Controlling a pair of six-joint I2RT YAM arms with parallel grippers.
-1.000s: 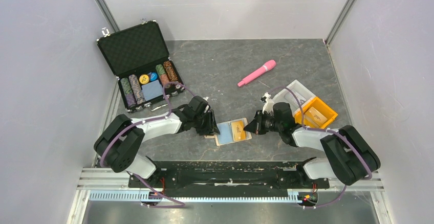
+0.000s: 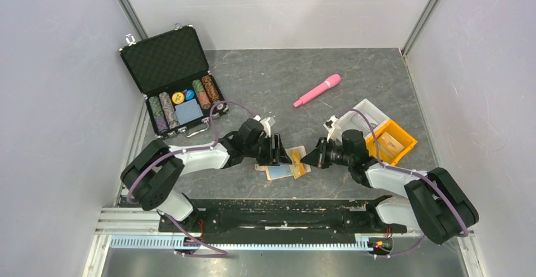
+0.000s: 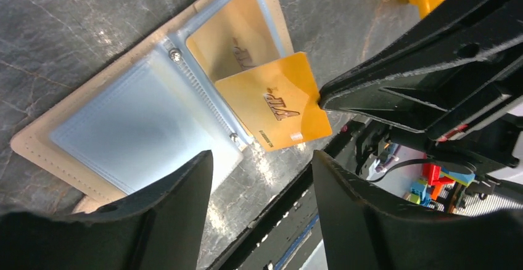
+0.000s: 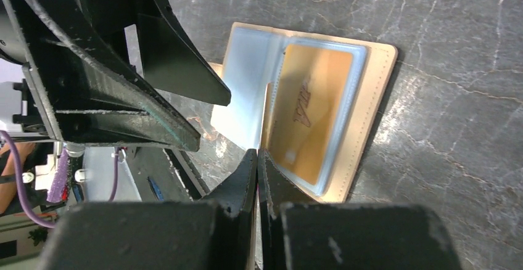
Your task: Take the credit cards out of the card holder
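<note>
The card holder (image 2: 277,172) lies open on the table, its clear blue sleeve (image 3: 135,128) beside a pocket with a gold card (image 4: 314,110). A second gold card (image 3: 271,103) sticks up out of the pocket, tilted, at the tip of my right gripper, which is shut; whether the card's edge is between its fingertips I cannot tell. My left gripper hangs open over the holder, its fingers near the raised card with nothing between them.
A chip case (image 2: 164,68) is at the back left, a pink microphone (image 2: 316,92) at the back middle. White and orange bins (image 2: 404,147) stand on the right. The middle back is clear except for the pink microphone.
My left gripper has moved right over the card holder, toward the gold cards. The right arm has shifted slightly.
</note>
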